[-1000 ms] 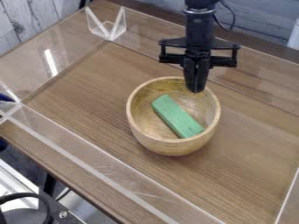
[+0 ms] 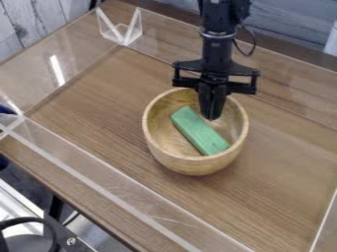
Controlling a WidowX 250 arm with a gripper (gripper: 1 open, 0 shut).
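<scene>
A round wooden bowl (image 2: 171, 153) stands on the wooden table, with a green block (image 2: 200, 132) lying inside it. The black gripper (image 2: 211, 108) is over the back half of the bowl, pointing down, its lower tips just above the far end of the block. Whether its fingers are open or shut is hard to make out.
The wooden table (image 2: 99, 108) is clear to the left and right of the bowl. A white frame-like object (image 2: 120, 30) sits at the back left. A dark cable curve shows at the lower left corner.
The gripper has come down and slightly toward the front, lower over the bowl. The bowl and green block look unmoved.
</scene>
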